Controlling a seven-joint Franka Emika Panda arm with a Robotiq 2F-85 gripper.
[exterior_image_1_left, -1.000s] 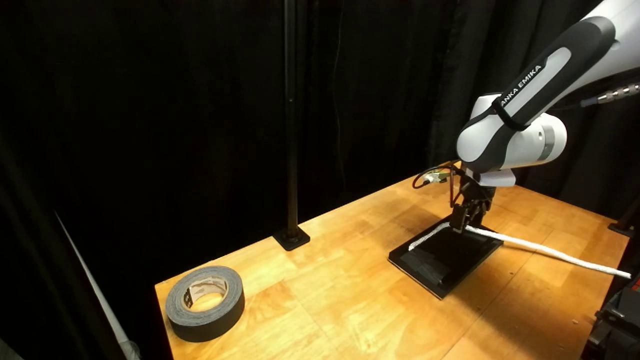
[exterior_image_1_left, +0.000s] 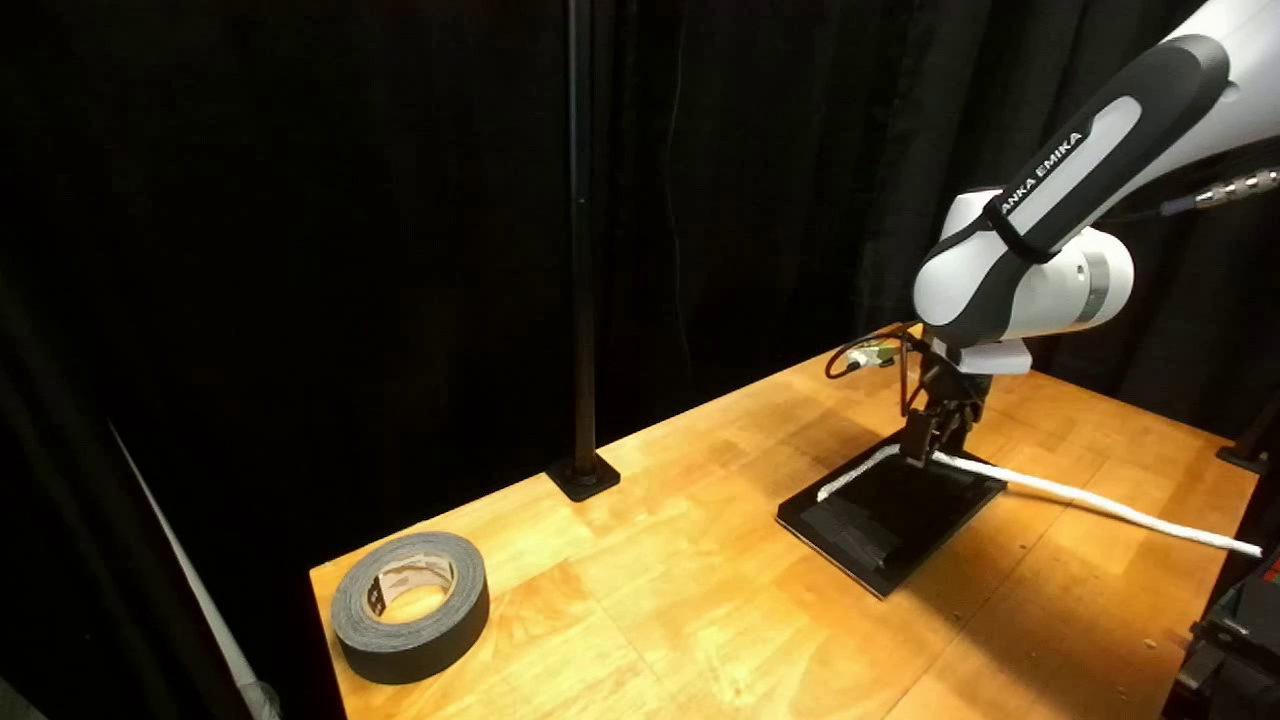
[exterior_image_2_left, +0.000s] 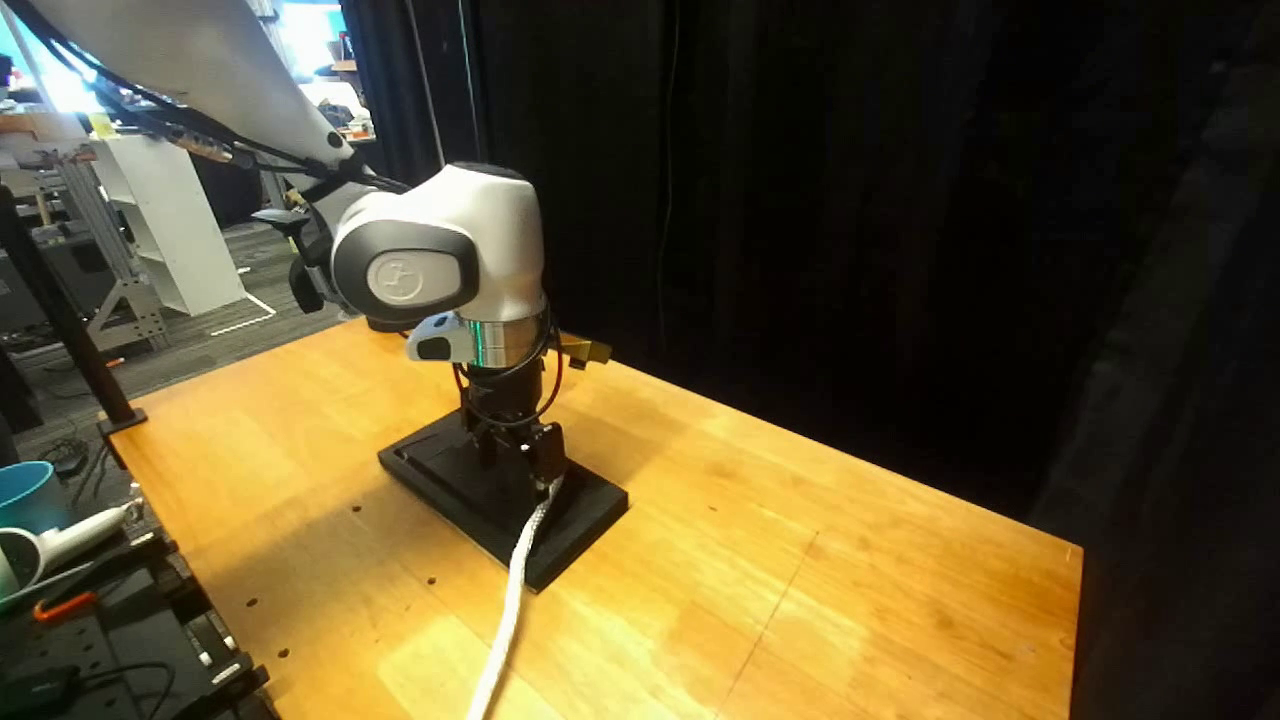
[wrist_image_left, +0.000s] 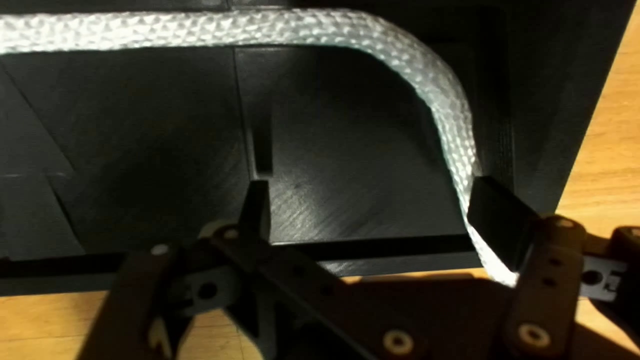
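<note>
A white braided rope (wrist_image_left: 396, 51) bends across the black tray (wrist_image_left: 168, 150) in the wrist view. It runs along the tray's far part, curves round, and comes down against the right finger (wrist_image_left: 498, 222), where part of it is hidden. My gripper stands open low over the tray, its fingers wide apart with only bare black tray floor showing between them. In exterior view 1 the rope (exterior_image_1_left: 1104, 502) extends from the gripper (exterior_image_1_left: 930, 444) past the tray's edge, its free end towards the table's right side. Exterior view 2 shows the rope (exterior_image_2_left: 513, 588) trailing to the near edge.
A roll of grey tape (exterior_image_1_left: 410, 606) lies at the left end of the wooden table (exterior_image_1_left: 684, 600). Behind it a black pole (exterior_image_1_left: 583, 360) rises from the table's back edge. The table between tape and tray is clear. Dark equipment (exterior_image_2_left: 108, 624) stands beside the table.
</note>
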